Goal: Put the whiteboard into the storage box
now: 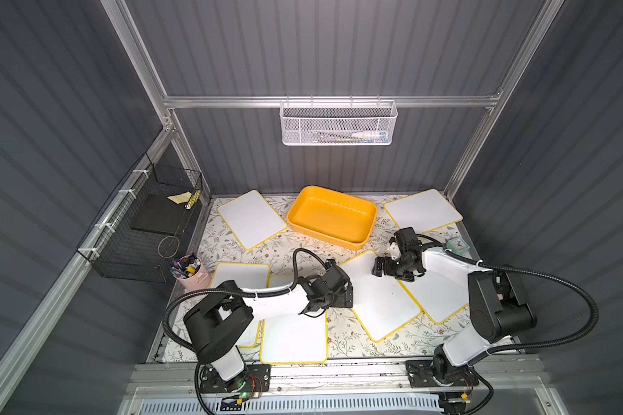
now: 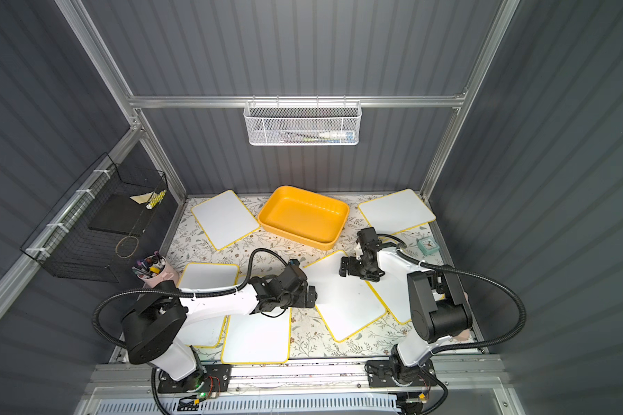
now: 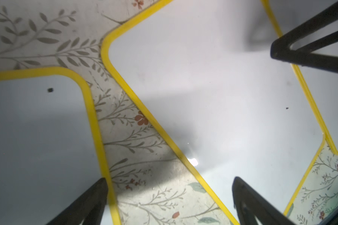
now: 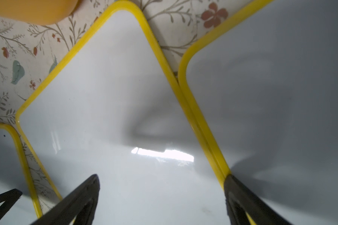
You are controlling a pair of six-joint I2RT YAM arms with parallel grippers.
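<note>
The orange storage box (image 1: 331,216) stands empty at the back middle of the table. A yellow-edged whiteboard (image 1: 387,304) lies flat in the middle, between the two arms. At its left edge is my left gripper, open and empty; in the left wrist view its fingers (image 3: 247,204) stand wide apart. My right gripper is open over that board's upper right part, holding nothing. Its right finger (image 4: 238,200) shows over the seam with the neighbouring whiteboard (image 4: 281,112). Whether either gripper touches a board I cannot tell.
More whiteboards lie about: one at back left (image 1: 252,219), one at back right (image 1: 423,210), two at front left (image 1: 294,339). A pink pen cup (image 1: 197,276) stands at the left edge. At the right edge is a small teal object (image 1: 457,245).
</note>
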